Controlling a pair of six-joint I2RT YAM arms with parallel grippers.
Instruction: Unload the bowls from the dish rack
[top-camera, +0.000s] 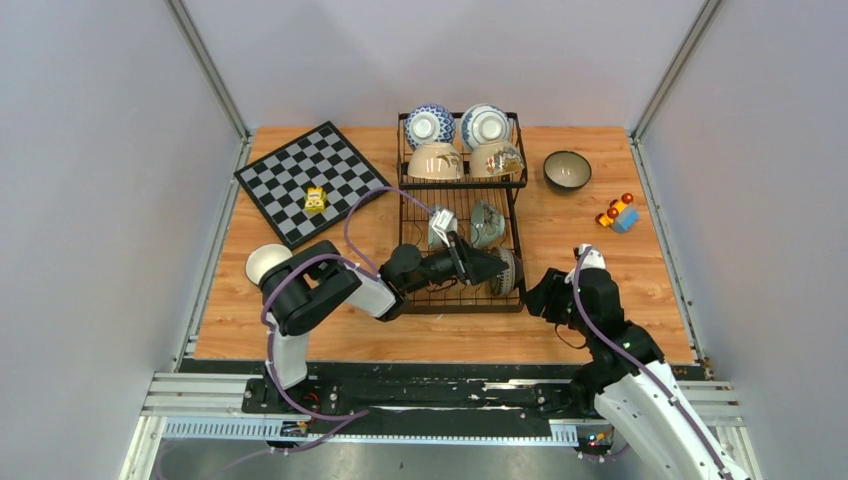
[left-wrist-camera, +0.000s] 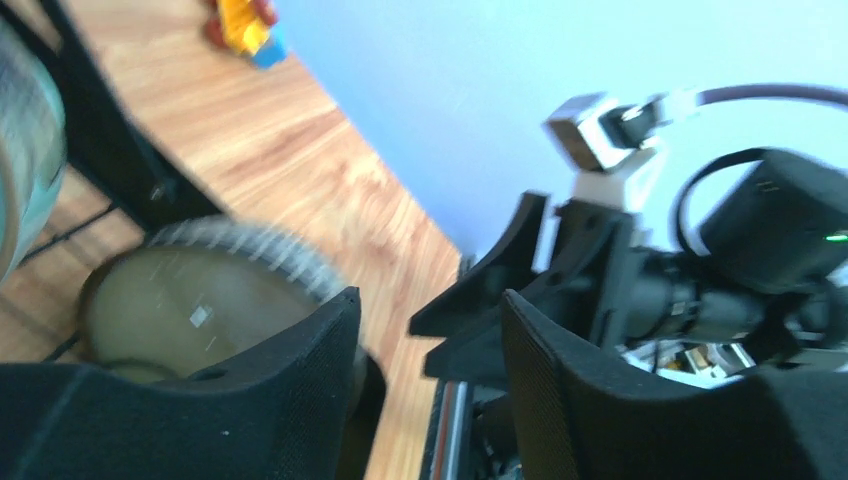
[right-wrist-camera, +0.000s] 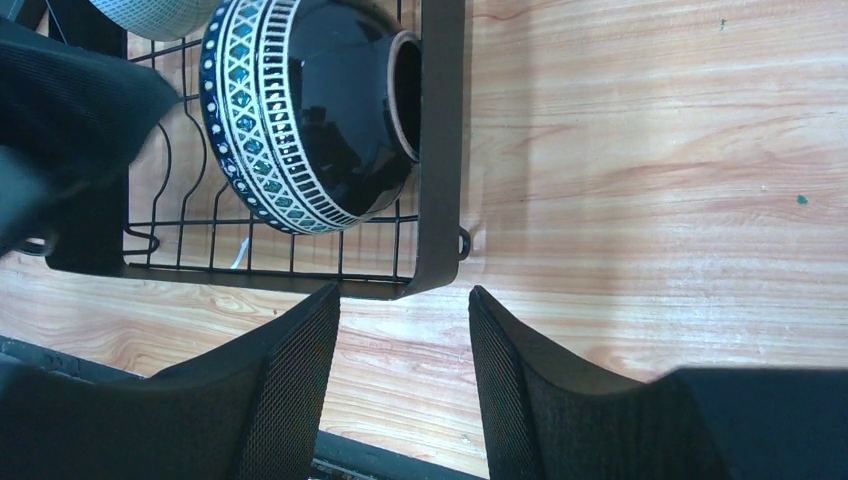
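Note:
The dish rack (top-camera: 460, 308) holds bowls on two tiers. A dark patterned bowl (top-camera: 505, 272) (right-wrist-camera: 310, 115) stands on its side at the lower right corner. My left gripper (top-camera: 480, 268) is over the lower tier just left of that bowl, its fingers part open (left-wrist-camera: 430, 320); whether anything is between them is unclear. My right gripper (top-camera: 540, 305) stands open beside the rack's front right corner, nothing between its fingers. Pale bowls (top-camera: 487, 225) stand behind the left gripper; four more (top-camera: 436, 160) sit on the upper tier.
A grey bowl (top-camera: 567, 170) and a toy (top-camera: 620, 215) lie right of the rack. A chessboard (top-camera: 300, 180) with a yellow block (top-camera: 315, 200) and a white bowl (top-camera: 268, 262) are at left. Free wood lies right of the rack.

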